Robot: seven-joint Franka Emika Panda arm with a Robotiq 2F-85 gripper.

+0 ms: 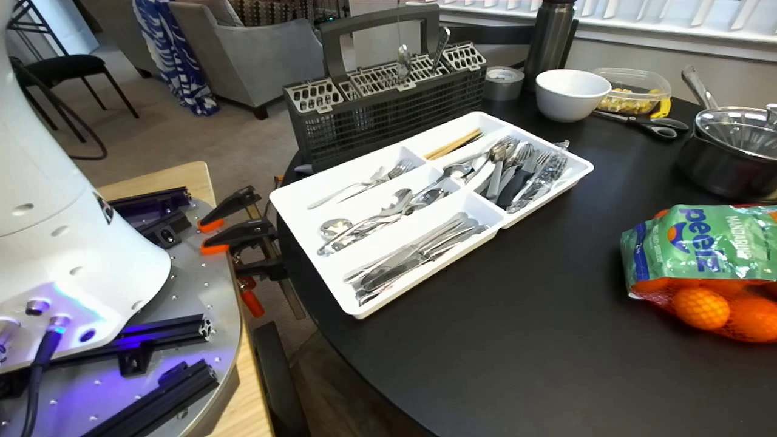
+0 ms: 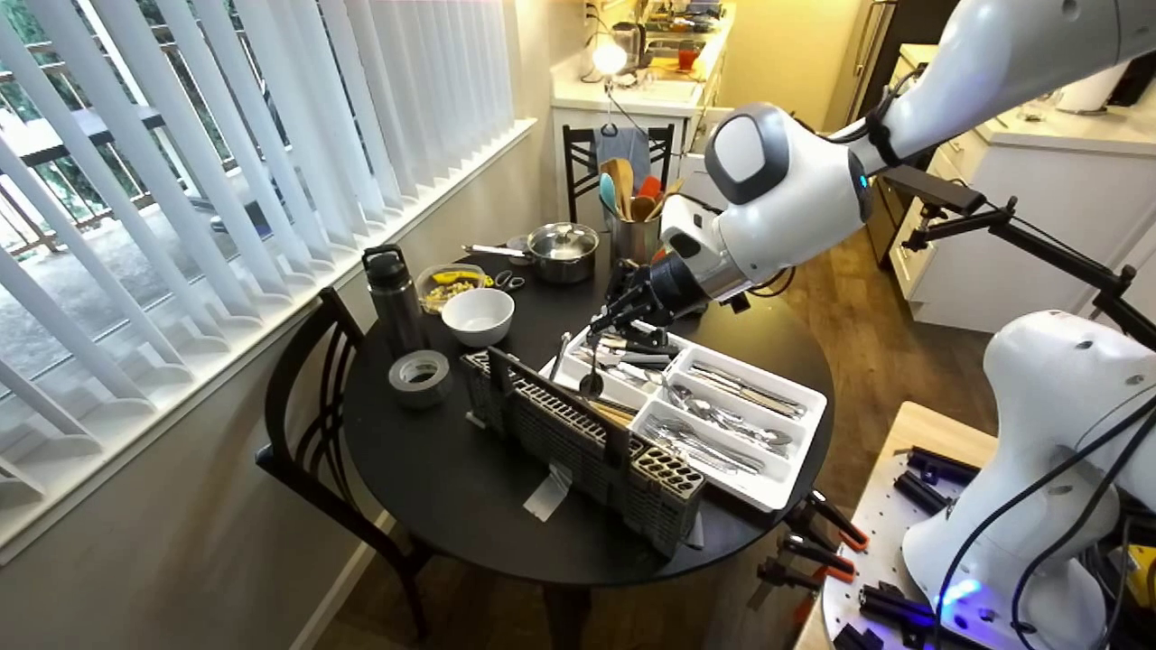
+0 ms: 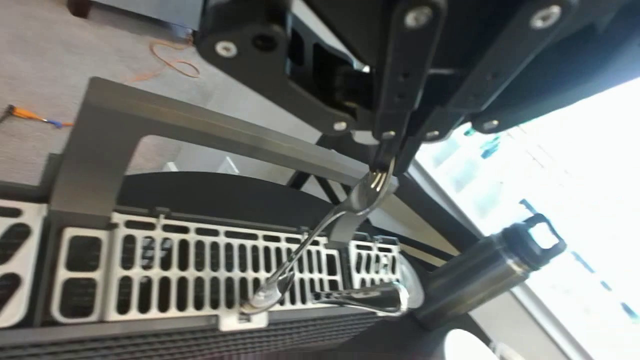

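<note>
My gripper is shut on the tined end of a metal utensil that looks like a fork. Its wide end, the handle's, points down and shows in front of the dishwasher basket's slotted top. In exterior view 2 the gripper is over the basket, the utensil hanging beneath it. Exterior view 1 catches the utensil's lower end at the top of the grey basket, with the gripper out of sight. Another metal utensil stands in the basket.
Beside the basket lies a white tray with sorted cutlery. A tape roll, white bowl, bottle and pot stand along the back. The bag of mandarins is at right; the front table is bare.
</note>
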